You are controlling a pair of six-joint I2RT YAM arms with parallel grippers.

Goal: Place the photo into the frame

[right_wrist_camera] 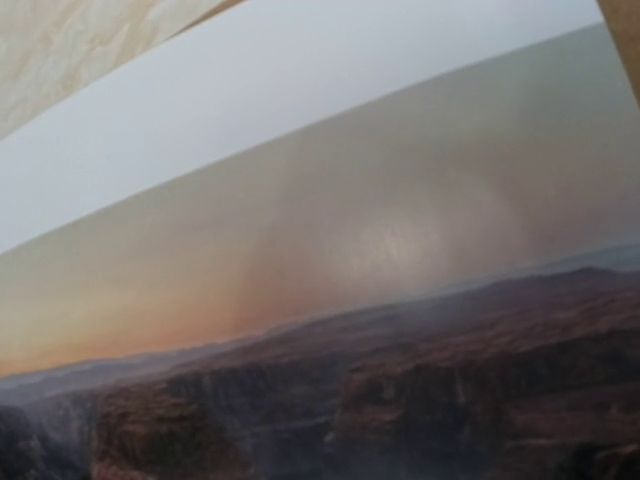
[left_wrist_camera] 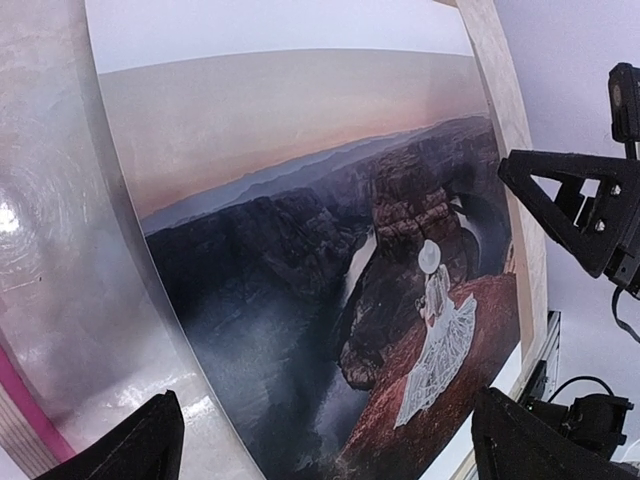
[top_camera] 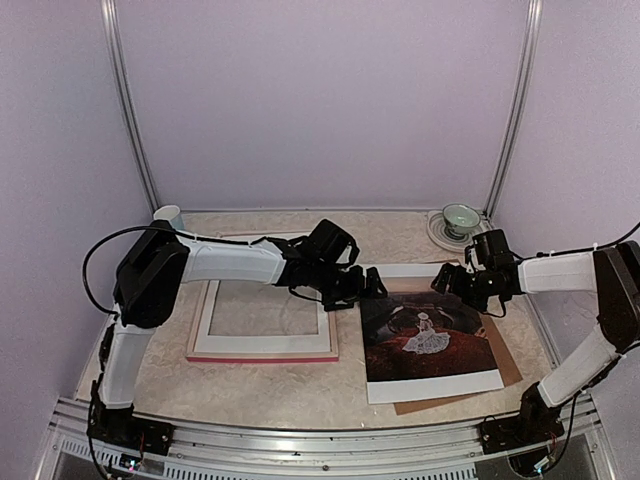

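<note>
The photo (top_camera: 428, 350), a dark canyon scene with a white-dressed figure and white margins, lies flat on the right half of the table. To its left rests the pale frame (top_camera: 260, 346) with a pinkish outer edge; my left arm covers part of its far side. Above the photo's left edge, near the far corner, my left gripper (top_camera: 362, 289) is open with nothing held. The left wrist view shows the photo (left_wrist_camera: 330, 260) below its spread fingers (left_wrist_camera: 135, 440). My right gripper (top_camera: 445, 279) is open over the photo's far right part. The photo (right_wrist_camera: 330, 230) fills most of the right wrist view, with bits of table and brown board at the top corners; no fingers appear there.
A brown board (top_camera: 510, 370) sticks out from under the photo on its right and near sides. Behind the right gripper, a green bowl (top_camera: 461, 218) stands on plates (top_camera: 437, 232). A white cup (top_camera: 169, 215) stands at the far left. Bare table lies in front of the frame.
</note>
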